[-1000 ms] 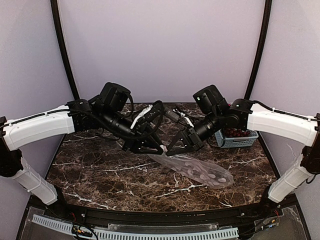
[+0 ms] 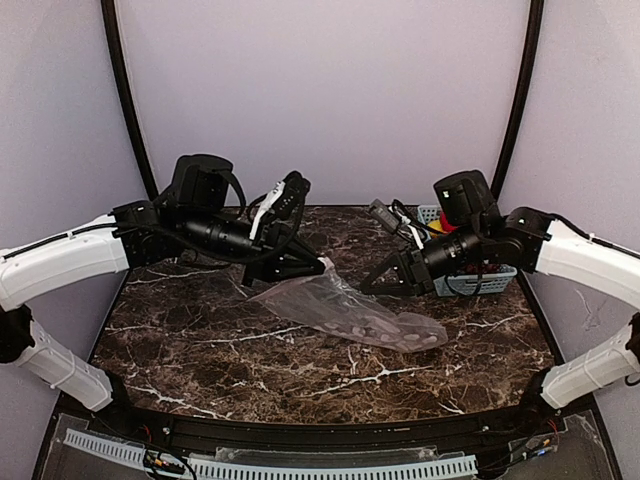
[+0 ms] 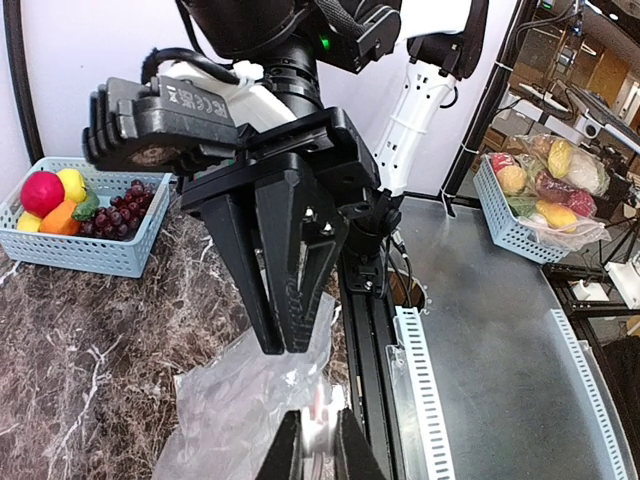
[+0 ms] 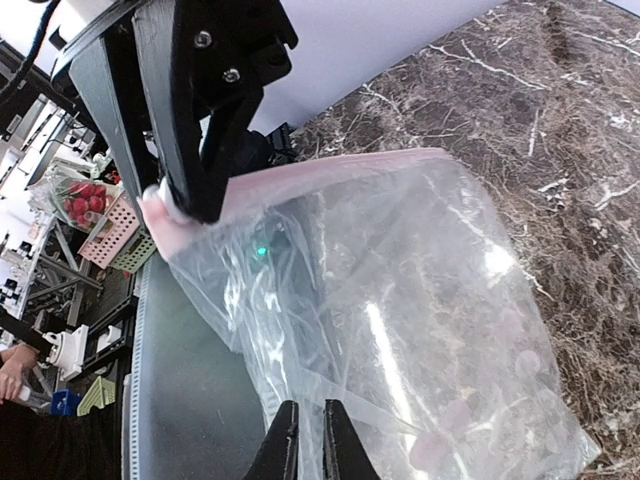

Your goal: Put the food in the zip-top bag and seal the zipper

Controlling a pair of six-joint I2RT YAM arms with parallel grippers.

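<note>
A clear zip top bag [image 2: 345, 310] with a pink top band and round pale marks hangs from my left gripper [image 2: 325, 264], its lower end reaching right over the table. In the right wrist view my left gripper is shut on a corner of the pink band [image 4: 300, 180]. My right gripper [image 2: 365, 290] stands just right of it, above the bag. Its fingertips [image 4: 292, 408] are a little apart, with only bag film visible behind them. No food shows clearly inside the bag. Play food, including grapes [image 3: 118, 212], a red ball [image 3: 42, 192] and an orange piece [image 3: 60, 217], lies in the blue basket [image 3: 95, 258].
The blue basket [image 2: 470, 286] stands at the table's right, partly behind my right arm. The marble tabletop [image 2: 200, 350] is bare at the left and front. In the left wrist view, another basket [image 3: 510, 225] with bagged food stands off the table.
My right gripper has moved right, away from the left one, and its fingers no longer meet the left gripper's. The left gripper has risen slightly, lifting the bag, whose lower end has shifted left.
</note>
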